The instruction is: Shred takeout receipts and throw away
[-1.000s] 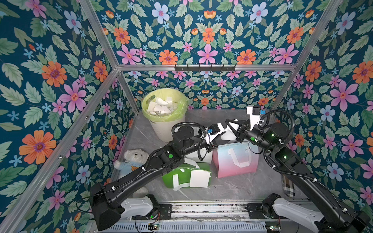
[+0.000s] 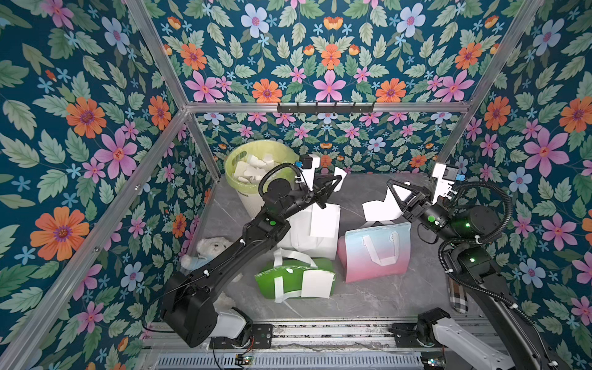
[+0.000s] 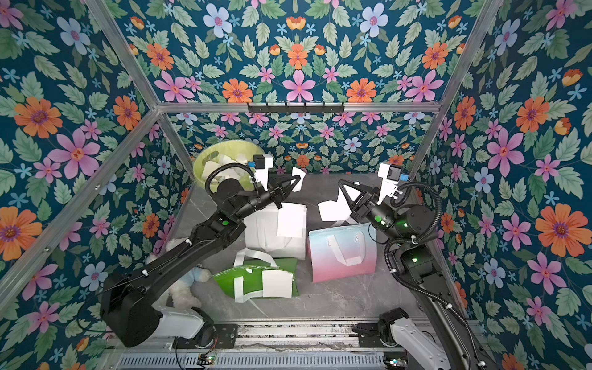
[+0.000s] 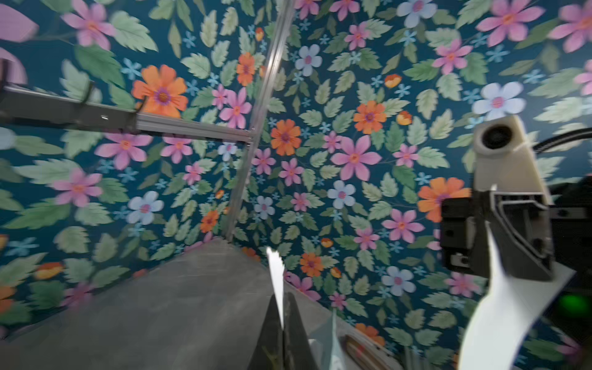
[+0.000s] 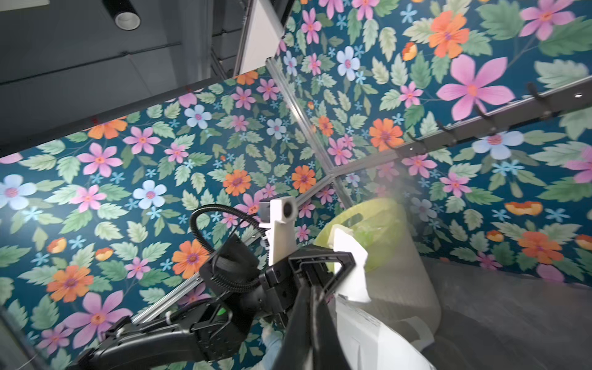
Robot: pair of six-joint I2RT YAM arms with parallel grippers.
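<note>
My left gripper is shut on a small white paper piece, seen as a thin upright sliver in the left wrist view. To its right, my right gripper is shut on a larger white receipt piece, which hangs down above the pink-blue bag. The two papers are apart. A white bag bears a receipt under my left gripper; a green bag in front bears another receipt. No receipt shows on the pink-blue bag. White scraps lie inside the yellow-lined bin.
A teddy bear sits at the left, partly behind the left arm. At the right edge lies a plaid item, partly covered by the right arm. A hook rail crosses the back wall. Bare floor shows along the back.
The right gripper swung right. My left gripper has risen toward the back, uncovering the receipt on the white bag.
</note>
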